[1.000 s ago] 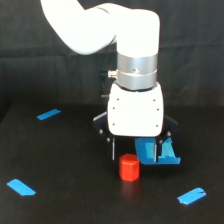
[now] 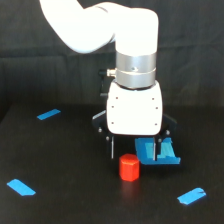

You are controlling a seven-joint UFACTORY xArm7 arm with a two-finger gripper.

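Note:
A white arm holds a gripper low over the table, its two slim dark fingers standing apart on either side, open with nothing visible between them. Just below the fingertips, a small red hexagonal block sits on the table, a little left of the gripper's middle. Behind it and to the right is a blue object, partly hidden by the gripper; its shape is hard to tell.
The dark table is mostly bare, with free room on the left. Short blue tape strips mark it at the front left, front right and back left. A dark backdrop stands behind.
The gripper has shifted very slightly to the left. The red block and blue object look unmoved.

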